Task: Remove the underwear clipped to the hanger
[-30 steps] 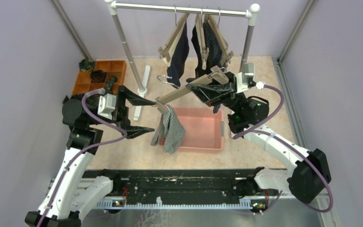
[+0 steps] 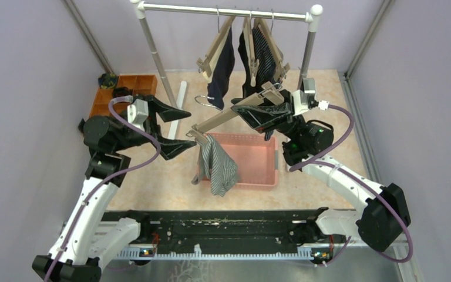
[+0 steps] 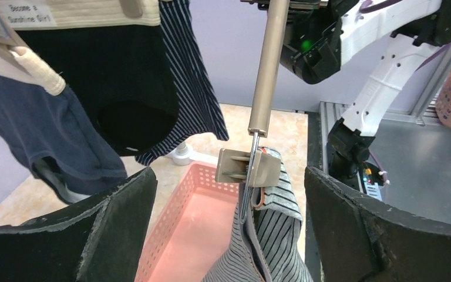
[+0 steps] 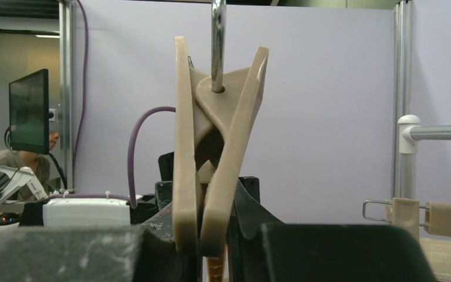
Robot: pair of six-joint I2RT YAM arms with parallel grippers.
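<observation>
Grey-and-white striped underwear (image 2: pixel 221 167) hangs from the clip (image 3: pixel 249 167) at the near-left end of a beige hanger (image 2: pixel 226 120). My right gripper (image 2: pixel 248 111) is shut on the hanger. Near it, the other end clip (image 4: pixel 211 170) stands upright in the right wrist view, with no cloth visible in it. My left gripper (image 2: pixel 191 128) is open, just left of the underwear's clip. From the left wrist, that clip and the top of the cloth appear between the two spread fingers, untouched as far as I can tell.
Below the underwear lies a pink basket (image 2: pixel 252 158), empty where visible. Several hangers with dark garments (image 2: pixel 222 64) hang from the rack bar (image 2: pixel 182 8) behind. An orange compartment tray (image 2: pixel 141 87) sits at the back left. The held hanger's own hook (image 2: pixel 204 101) projects to its left.
My left gripper has shifted toward the rack and slightly right. The underwear has swung right, while the right arm has stayed still.
</observation>
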